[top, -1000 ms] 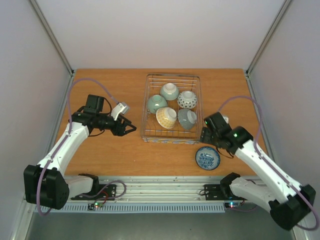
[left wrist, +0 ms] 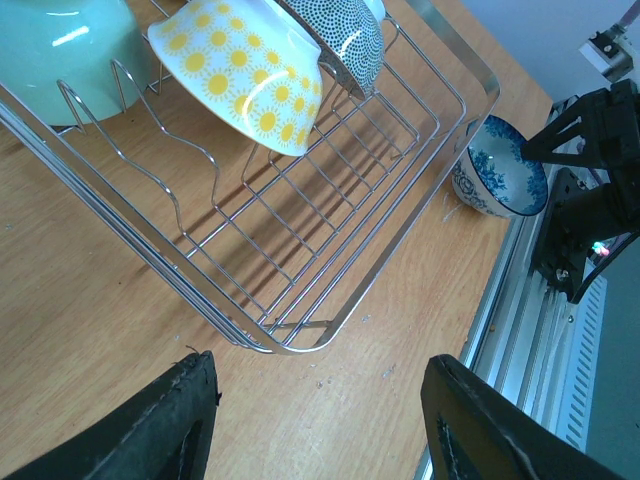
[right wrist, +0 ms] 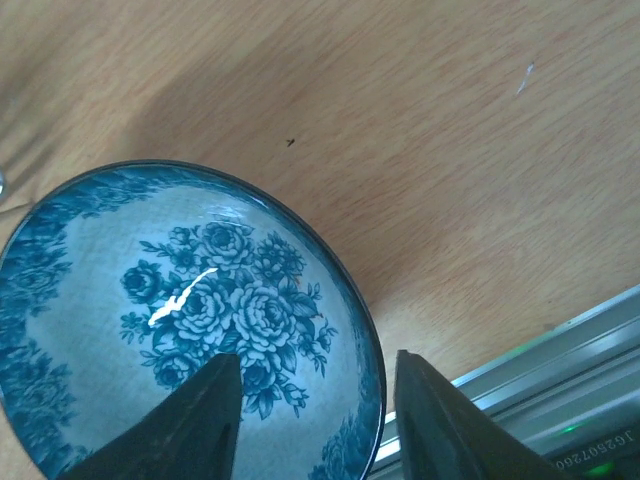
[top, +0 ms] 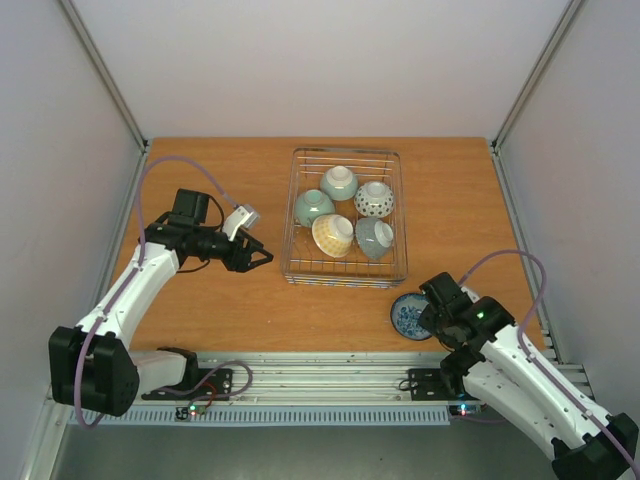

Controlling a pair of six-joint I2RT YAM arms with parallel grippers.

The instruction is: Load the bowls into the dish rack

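A blue floral bowl [top: 409, 316] stands upright on the table, in front of the dish rack's right corner. My right gripper is part open at its right-hand rim; in the right wrist view one finger appears over the bowl's inside and the other just beyond the rim, and contact cannot be made out. The wire dish rack [top: 345, 276] holds several bowls, among them a yellow-patterned bowl [left wrist: 245, 75] and a grey dotted bowl [top: 374, 237]. Left of the rack, my left gripper [top: 262, 256] is open and empty.
Also in the rack are two pale green bowls, the nearer one [top: 314, 207] at the left, and a black-spotted white bowl [top: 374, 199]. The rack's front strip is free of bowls. A metal rail [top: 320, 372] runs along the table's front edge.
My right gripper has come away from beside the rack toward the front, down to the floral bowl's right side. The bowls and the left arm look unmoved.
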